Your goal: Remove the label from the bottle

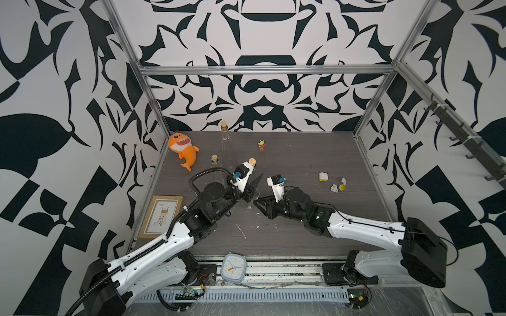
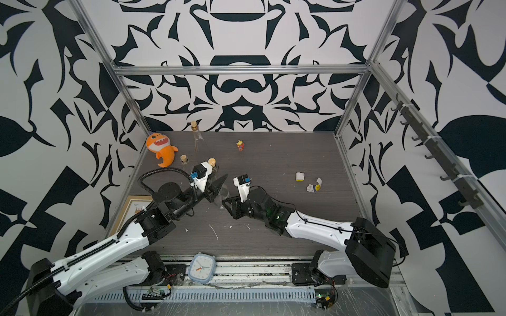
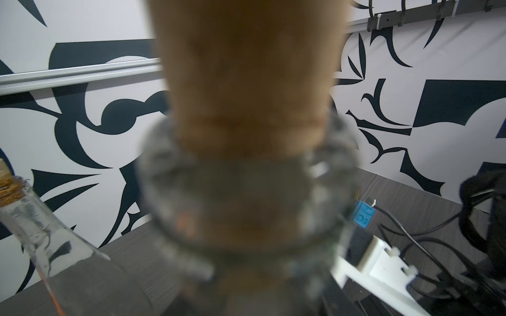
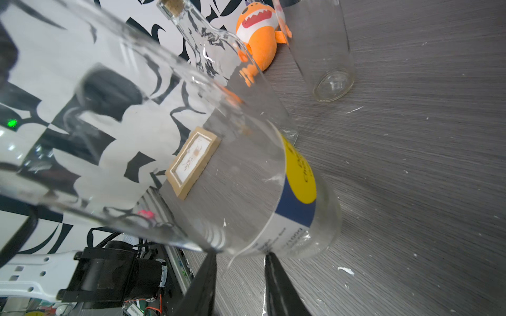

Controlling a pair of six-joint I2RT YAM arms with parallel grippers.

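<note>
A clear glass bottle (image 4: pixel 327 223) with a cork (image 3: pixel 253 79) stands between my arms. My left gripper (image 1: pixel 253 188) is shut on it; the blurred neck fills the middle of the left wrist view and hides most of the fingers. On the lower body is a yellow, blue and white label (image 4: pixel 298 196), whose near edge sticks out from the glass as a thin pale strip. At that edge my right gripper stands part open, one finger (image 4: pixel 206 279) on each side of the strip. Whether the fingers touch it is hard to tell.
Two other corked bottles (image 1: pixel 226 144) stand behind the left arm. Torn label pieces (image 1: pixel 323 177) lie on the table's right side. An orange shark toy (image 1: pixel 183 150), a small figurine (image 1: pixel 262 145) and a picture frame (image 1: pixel 179 198) are farther off. The right rear table is clear.
</note>
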